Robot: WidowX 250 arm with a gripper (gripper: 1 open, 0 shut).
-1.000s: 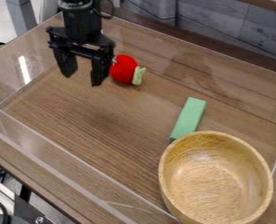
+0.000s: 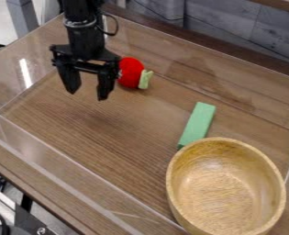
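The black gripper (image 2: 86, 77) hangs over the upper left of the wooden table, its two fingers spread open and apart. Just right of it sits a red round object (image 2: 132, 72) with a pale green part on its right side. A green bar (image 2: 195, 124) lies on the right half of the table. At the lower right rests a large tan bowl (image 2: 225, 184), empty.
The wooden table (image 2: 85, 156) is clear across its middle and lower left. A wooden ledge runs along the top right edge. Dark cables show at the lower left corner.
The gripper has moved a little down and forward in the view over the last second, staying open. The objects have not visibly moved.
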